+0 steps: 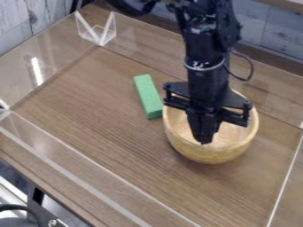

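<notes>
My gripper (204,133) is shut, its tip down inside a tan wooden bowl (208,152) at the right of the table; nothing shows between its fingers. The arm hides much of the bowl's inside. A green block (148,96) lies on the table to the left of the bowl, its near end right up against it.
The wooden tabletop (89,133) is clear on the left and in front. A clear plastic piece (97,28) stands at the back left. A grey plank wall runs along the back, and black cables lie at the lower left corner.
</notes>
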